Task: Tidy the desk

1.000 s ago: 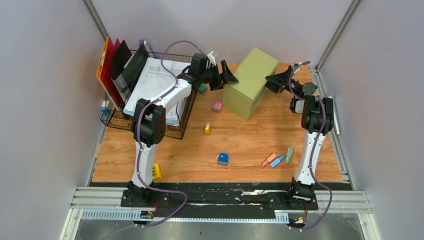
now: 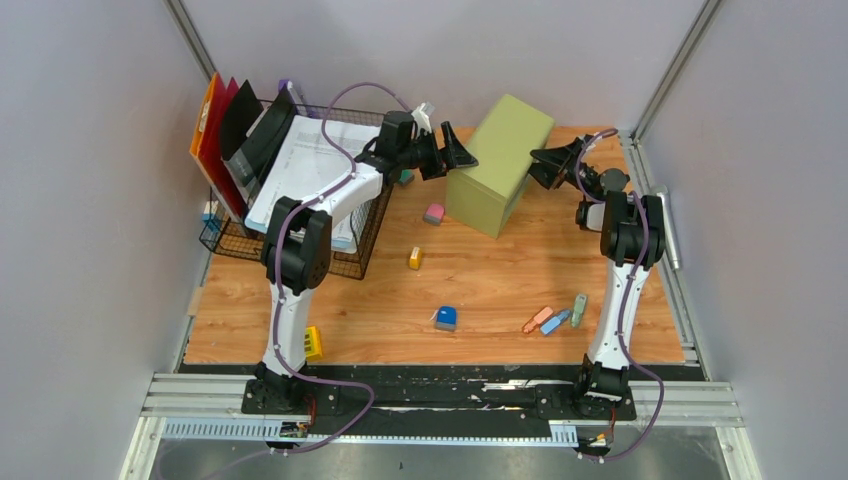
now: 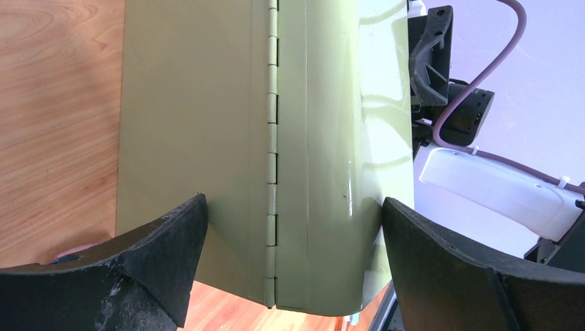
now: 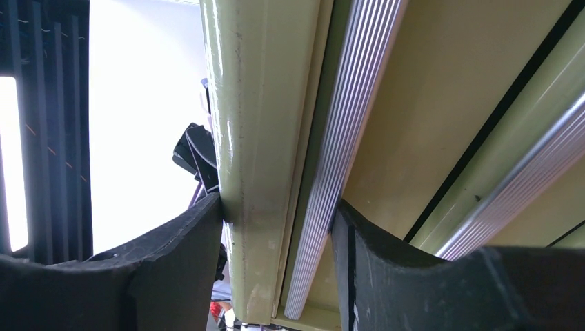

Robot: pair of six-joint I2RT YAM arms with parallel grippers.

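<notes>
A tilted olive-green box (image 2: pixel 500 150) stands at the back centre of the desk. My left gripper (image 2: pixel 450 150) is open at its left side; in the left wrist view its fingertips rest on the green faces, either side of a hinged edge. My right gripper (image 2: pixel 545 162) is at the box's right side. In the right wrist view its part-open fingers lie about a green panel edge (image 4: pixel 259 158) and a ribbed metal strip (image 4: pixel 334 131); whether they grip it firmly is hard to tell.
A wire basket (image 2: pixel 365 250) with papers and folders fills the back left. Small blocks, among them a pink one (image 2: pixel 434 213), a yellow one (image 2: pixel 414 257) and a blue one (image 2: pixel 445 318), lie mid-desk. Several small pieces (image 2: pixel 555 322) sit near the front right. The centre is mostly clear.
My right gripper and arm have shifted very slightly left over the last second. The box and left arm look almost unchanged.
</notes>
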